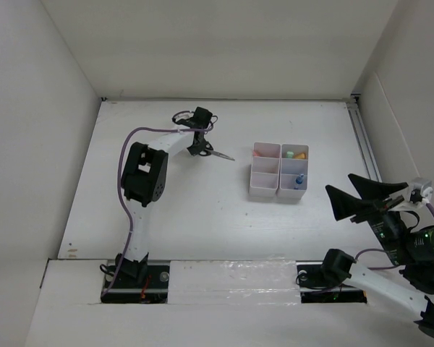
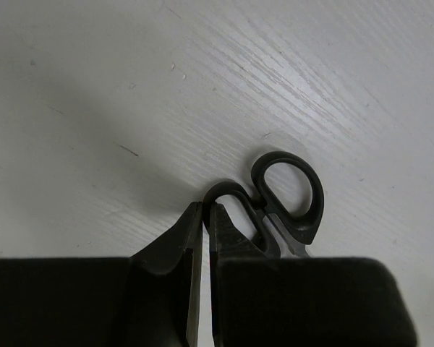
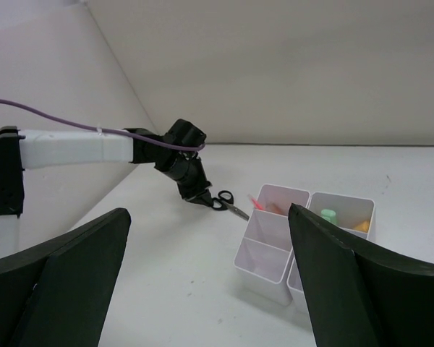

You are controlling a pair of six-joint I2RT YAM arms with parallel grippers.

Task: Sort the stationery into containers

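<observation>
A pair of scissors with black handles (image 2: pixel 317 196) lies by the left fingertips in the left wrist view; the metal blades (image 1: pixel 223 155) point right toward the containers. My left gripper is shut on the rim of one handle loop, the other loop standing free beside it. To the right, the left container (image 1: pixel 264 181) has a red item (image 1: pixel 257 152) in its far compartment. The right container (image 1: pixel 289 193) holds a green item (image 1: pixel 290 155), an orange one (image 1: pixel 300 155) and a blue one (image 1: pixel 299 181). My right gripper (image 1: pixel 340 185) stands open and empty, away from the containers.
White table (image 1: pixel 202 217) is bare in front of the containers and between them and the left arm. A wall rises behind the far edge. Some cable (image 1: pixel 179 116) lies looped near the left gripper in the top view.
</observation>
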